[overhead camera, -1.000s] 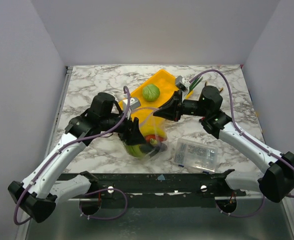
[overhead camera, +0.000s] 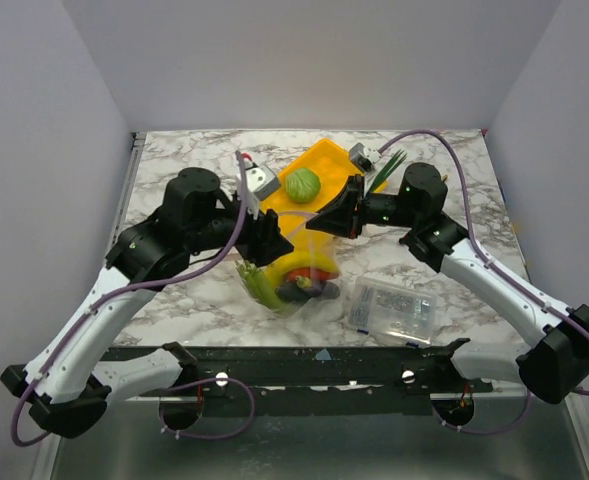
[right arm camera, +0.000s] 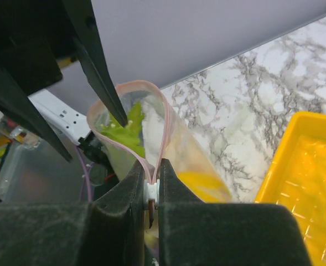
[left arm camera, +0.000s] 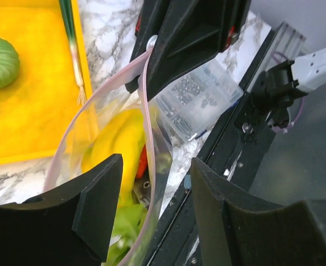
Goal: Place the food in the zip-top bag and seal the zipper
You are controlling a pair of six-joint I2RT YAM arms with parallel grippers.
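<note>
The clear zip top bag (overhead camera: 336,268) stands upright on the table with its pink-edged mouth open. Inside it show a yellow food item (left arm camera: 118,145), green food (left arm camera: 125,227), something red (overhead camera: 304,273) and dark purple pieces (overhead camera: 294,292). At the mouth's right corner, my right gripper is shut on the bag's rim. My left gripper is open over the opposite end of the mouth, and part of the rim runs through the gap between its fingers. In the right wrist view, one left finger (right arm camera: 103,83) overlaps the mouth; whether it is inside is unclear.
Behind the bag lies a yellow tray (overhead camera: 326,155) holding a green cabbage (overhead camera: 302,185); a green onion (overhead camera: 386,171) lies at its right edge. A clear lidded box (overhead camera: 392,310) sits to the bag's right. Bare marble lies at the left.
My left gripper is over the bag's left side, higher than before. The green food now leans further left in the bag. My right gripper has stayed put.
</note>
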